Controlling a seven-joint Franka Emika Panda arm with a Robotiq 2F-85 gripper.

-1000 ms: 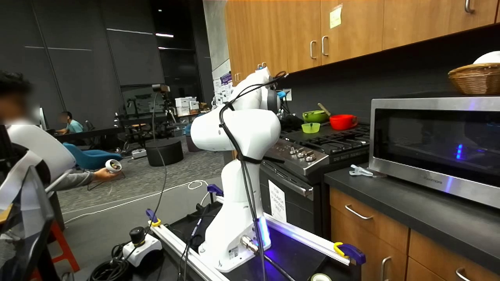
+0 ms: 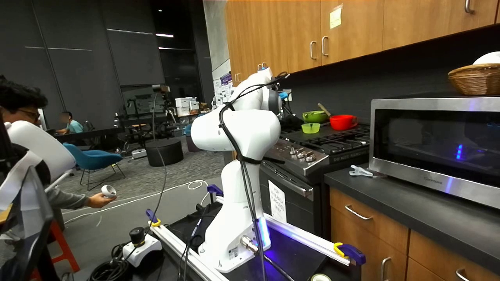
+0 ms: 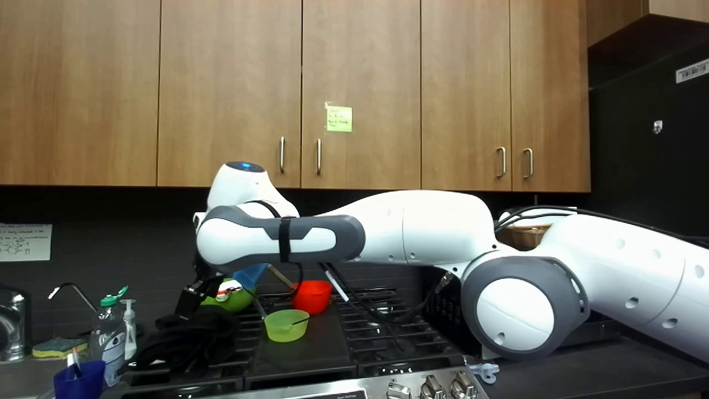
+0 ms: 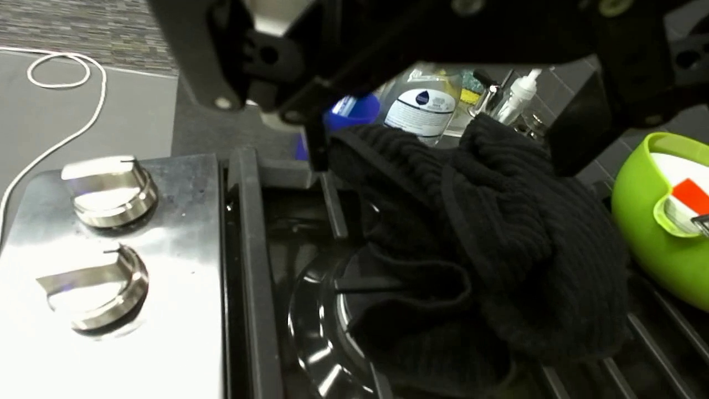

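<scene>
My gripper stands open above a crumpled black ribbed cloth (image 4: 532,266) on the stove's left front burner, its two fingers spread wide with folds of the cloth visible between them. In the wrist view I cannot tell whether the fingertips touch the cloth. From exterior view 2, the gripper (image 3: 189,302) points down at the dark cloth (image 3: 183,342). The arm hides the gripper in exterior view 1.
A green bowl (image 4: 654,246) sits close beside the cloth. A blue cup (image 3: 80,380) and a soap bottle (image 3: 109,339) stand left of the stove. The light green bowl (image 3: 286,325) and red pot (image 3: 312,296) are farther right. Cabinets (image 3: 362,80) hang above.
The person's hand with the white controller has lowered and shifted slightly left. The arm looks nearly unchanged, with at most a slight shift near its wrist.
</scene>
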